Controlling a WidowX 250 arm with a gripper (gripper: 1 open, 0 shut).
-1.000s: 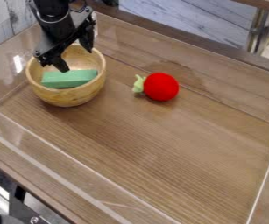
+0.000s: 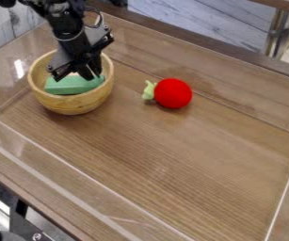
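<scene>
My black gripper (image 2: 81, 67) is lowered into a round wooden bowl (image 2: 72, 103) at the upper left of the view, its fingertips over a green object (image 2: 65, 86) lying inside. The gripper is shut; whether anything sits between its fingertips is too small to tell.
A red fruit with a green stem (image 2: 173, 93), perhaps a tomato or strawberry, lies right of the bowl on the wooden table (image 2: 172, 169). The front and right of the table are clear. A shelf edge shows at the top right, a cable at the bottom left.
The gripper has come down lower into the bowl, toward the green object. The red fruit has not moved.
</scene>
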